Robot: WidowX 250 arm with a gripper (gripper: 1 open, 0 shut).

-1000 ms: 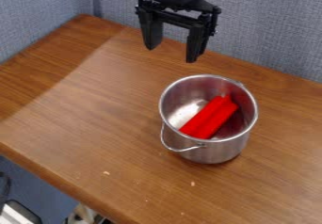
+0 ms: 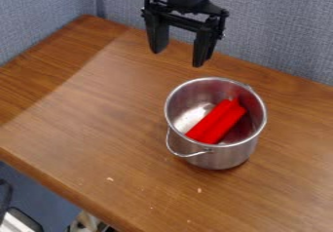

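Observation:
A black two-fingered gripper (image 2: 180,41) hangs open at the top centre, its fingers spread wide with nothing between them, above and behind a steel pot (image 2: 225,154). The pot stands on the right part of the wooden table with a thin wire handle at its lower left. Inside it lies a red elongated object (image 2: 216,121), tilted diagonally from lower left to upper right.
The wooden table (image 2: 85,104) is bare to the left and front. Grey padded walls (image 2: 279,41) run along the back and upper left. Some dark and metal hardware sits at the lower-left corner, beyond the table edge.
The gripper has shifted very slightly over the last second, still open. The pot and the red object are unmoved.

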